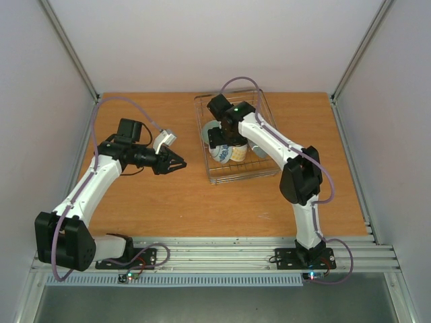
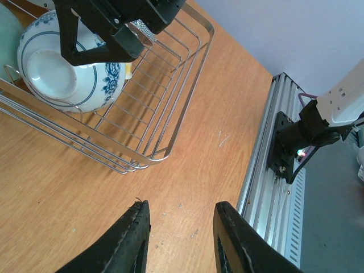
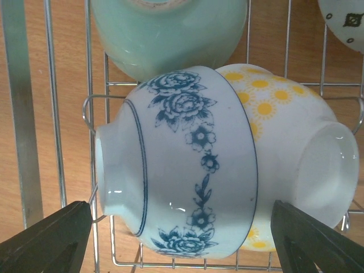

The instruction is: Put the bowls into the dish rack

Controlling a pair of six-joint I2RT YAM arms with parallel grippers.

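A white bowl with blue flowers (image 3: 187, 165) lies tipped on its side in the wire dish rack (image 1: 246, 176), its rim against a white bowl with yellow suns (image 3: 267, 108). Behind them in the right wrist view is a pale green bowl (image 3: 170, 34); part of a patterned white bowl (image 3: 347, 23) shows at the top right corner. My right gripper is open over the blue-flowered bowl, its fingers apart at either side of the view. Left of the rack, over bare table, my left gripper has its fingers apart and nothing between them.
Bare wooden table (image 1: 182, 208) lies in front of the rack and around the left gripper. The rack's raised wire rim (image 2: 187, 96) borders the bowls. Some empty rack floor shows near its front right corner.
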